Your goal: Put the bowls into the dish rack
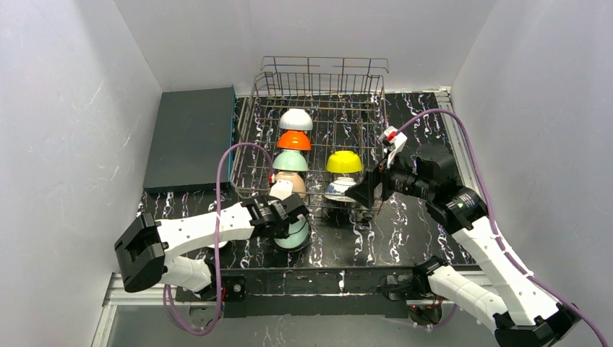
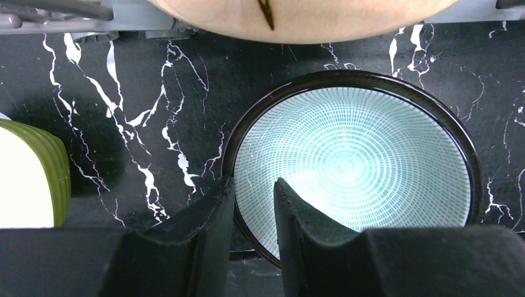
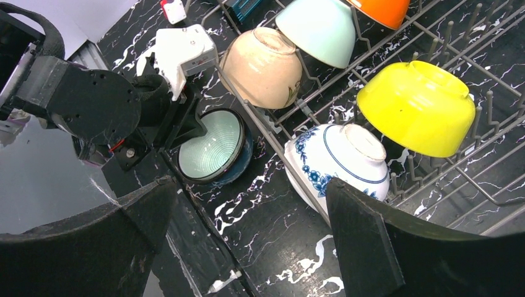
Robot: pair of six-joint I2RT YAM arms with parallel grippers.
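My left gripper is part open over the near rim of a dark-rimmed mint bowl (image 2: 353,154) on the counter, one finger near the rim, the other over its inside. The rack (image 1: 322,101) holds white (image 1: 296,118), orange (image 1: 294,139), mint (image 1: 290,158) and tan (image 3: 260,68) bowls in one row, and yellow (image 3: 415,105) and blue-patterned (image 3: 334,161) bowls in another. My right gripper is open at the rack's near right, above the patterned bowl's side, holding nothing.
A dark flat box (image 1: 188,137) lies left of the rack. Grey walls surround the counter. Bare marble counter (image 1: 405,231) shows at the right front. A green-edged stack (image 2: 56,173) sits left of the mint bowl.
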